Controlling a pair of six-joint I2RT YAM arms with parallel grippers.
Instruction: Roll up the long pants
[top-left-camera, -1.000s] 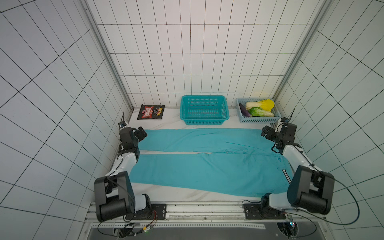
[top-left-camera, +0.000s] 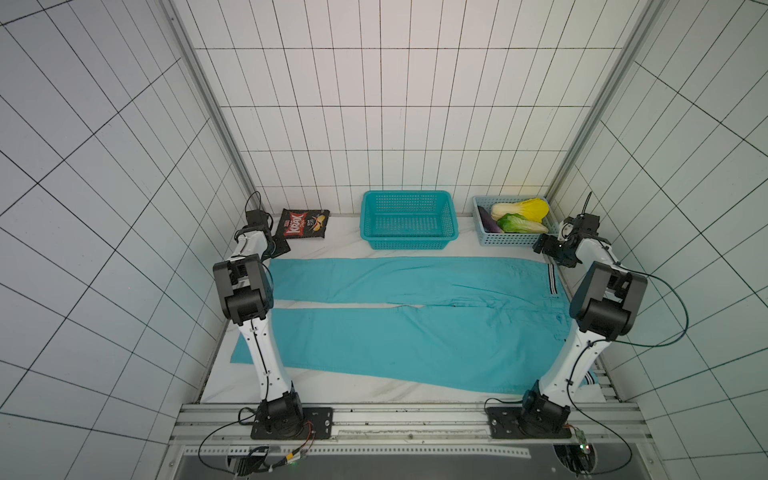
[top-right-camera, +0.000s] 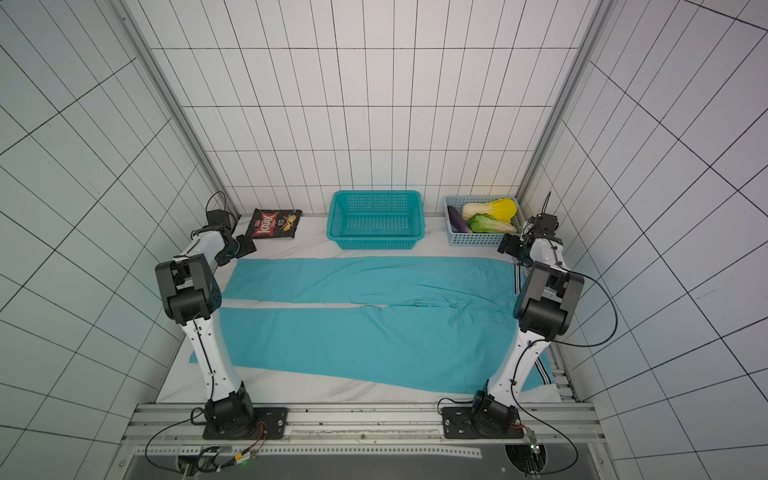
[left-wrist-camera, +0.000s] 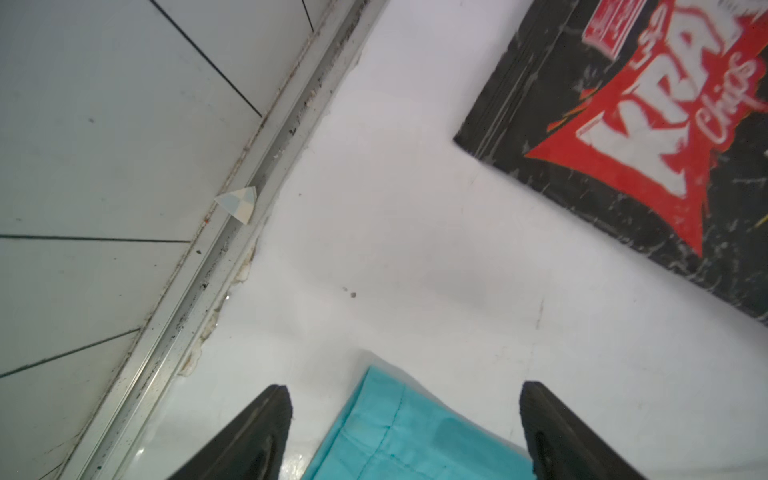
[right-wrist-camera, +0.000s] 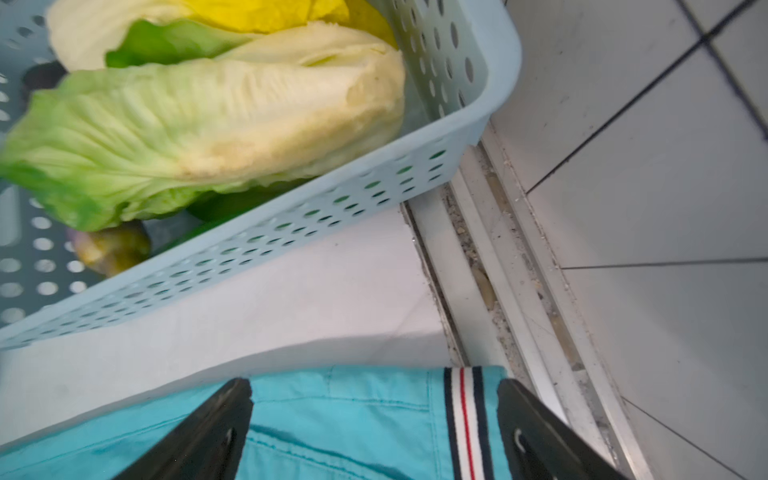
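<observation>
The teal long pants (top-left-camera: 416, 336) lie flat across the table, waist end at the right and the two legs running left with a narrow white gap between them. My left gripper is open above the far leg's hem corner (left-wrist-camera: 388, 412), which shows between its fingers without being gripped. At the far right, my right gripper stands open over the pants' far waist corner, where a black, white and red side stripe (right-wrist-camera: 466, 424) runs down near its right finger. Whether either gripper touches the cloth cannot be told.
A black chips bag (top-left-camera: 304, 224) lies at the back left, close to my left gripper. An empty teal basket (top-left-camera: 409, 220) stands at the back middle. A grey-blue basket (right-wrist-camera: 320, 200) with vegetables is just beyond my right gripper. Tiled walls close in both sides.
Both arms have stretched forward to the pants' far edge over the last second. Both grippers are now farther back than about a second ago. The pants have not visibly moved.
</observation>
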